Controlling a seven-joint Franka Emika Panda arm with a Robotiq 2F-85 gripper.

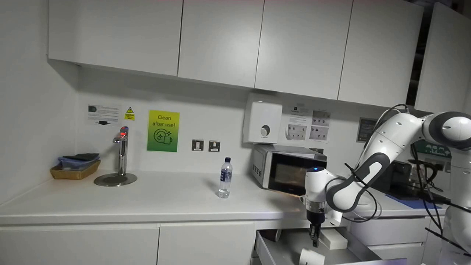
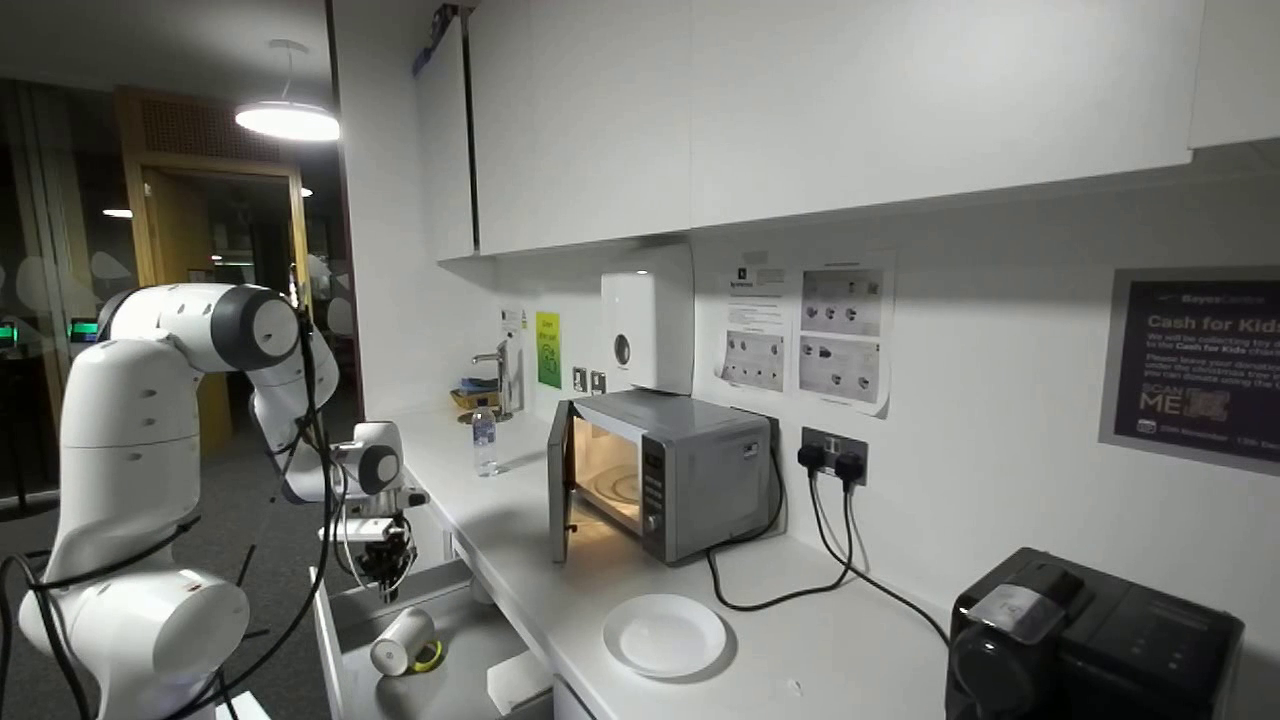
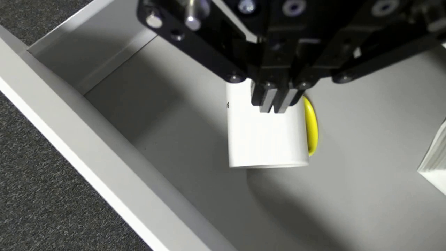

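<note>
A white mug (image 3: 267, 138) with a yellow handle (image 3: 311, 127) lies on its side on the floor of the open drawer (image 3: 179, 138). In exterior view 2 the mug (image 2: 403, 641) has its handle low, on the side toward the counter. My gripper is over the mug in the wrist view, its fingertips almost together and nothing visible between them. From exterior view 1, the gripper (image 1: 315, 244) appears just above the mug (image 1: 311, 257); whether they touch is unclear. Its fingers look shut.
A white box (image 1: 333, 239) sits in the drawer, and a dark mug (image 1: 274, 235) is at its back left. On the counter are a bottle (image 1: 225, 178), an open lit microwave (image 2: 672, 480) and a white plate (image 2: 665, 634). Drawer walls surround the gripper.
</note>
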